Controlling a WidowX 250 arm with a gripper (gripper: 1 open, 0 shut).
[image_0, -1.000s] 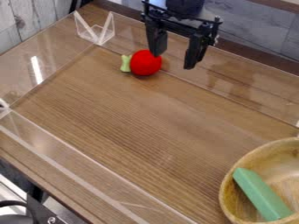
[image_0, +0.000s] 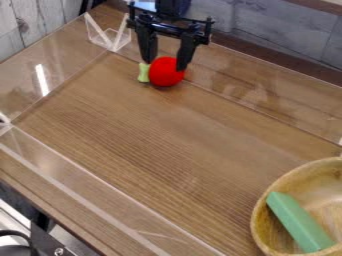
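Observation:
The dark gripper (image_0: 167, 45) hangs at the top centre, its fingers pointing down just above and partly around a red ball (image_0: 167, 71). Whether the fingers are open or shut is hard to tell. A small pale green object (image_0: 143, 72) lies against the ball's left side.
A tan bowl (image_0: 273, 182) holding a green rectangular block (image_0: 298, 222) is at the bottom right. The wooden table (image_0: 147, 150) is clear across the middle. Clear plastic pieces sit at the left and top left edges, and a dark cable is at the bottom left.
The gripper has moved left from right of the red ball to above it. The ball and bowl look unmoved.

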